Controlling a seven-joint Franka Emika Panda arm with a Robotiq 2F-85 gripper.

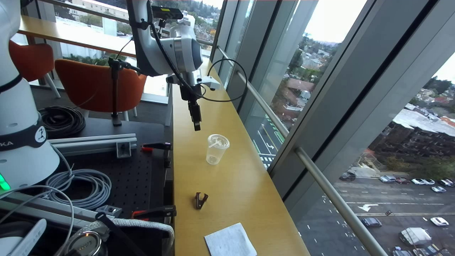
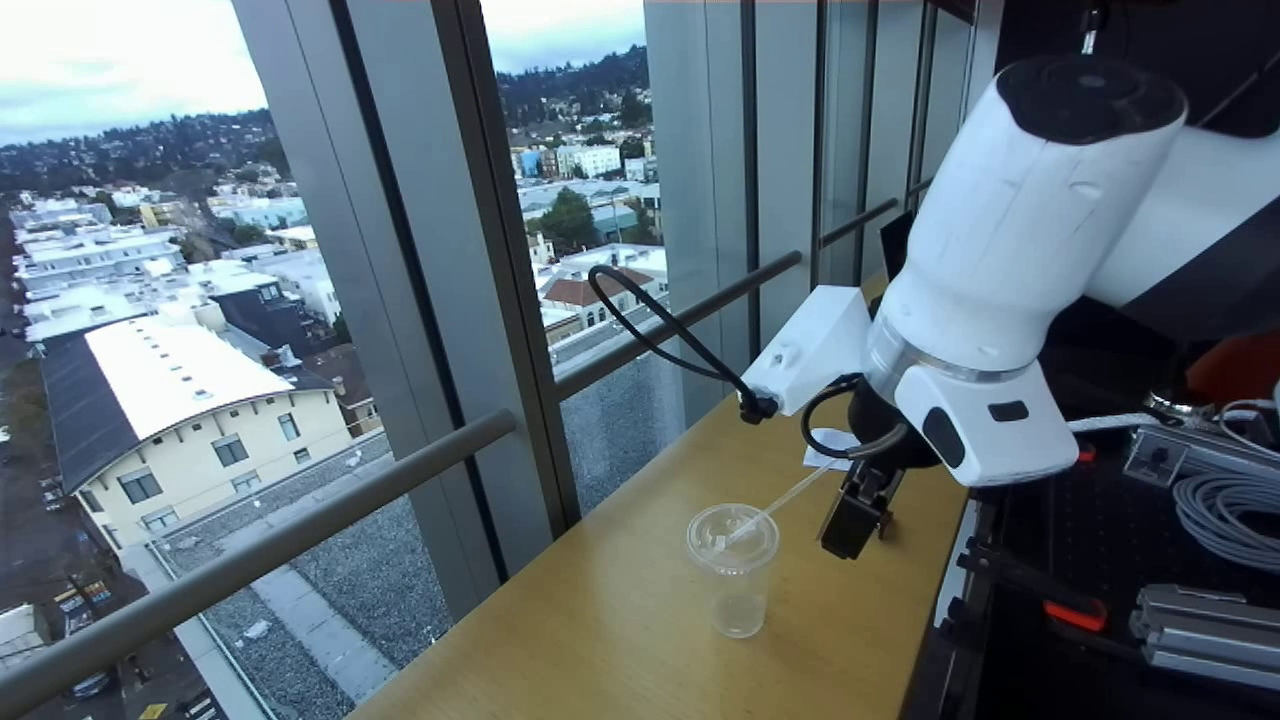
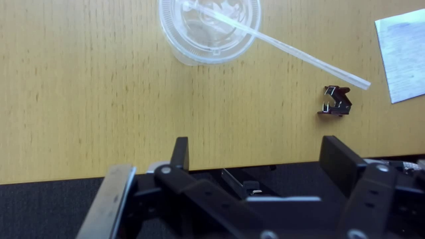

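Observation:
A clear plastic cup (image 1: 216,150) with a lid stands upright on the wooden counter. From its lid a translucent straw (image 2: 786,493) slants up and outward; in the wrist view the straw (image 3: 295,51) stretches right, past the cup (image 3: 211,32) rim. It passes through the lid. My gripper (image 1: 196,127) hangs above the counter, apart from the cup. In the wrist view the gripper is open, its fingers wide apart and nothing between them. The cup is beyond the fingertips there.
A dark staple remover (image 3: 337,101) and a folded white cloth or paper (image 1: 230,240) lie on the counter (image 1: 230,200). Windows with a metal rail (image 1: 264,104) border one side. On the other, a black bench holds clamps and coiled cable (image 1: 81,187).

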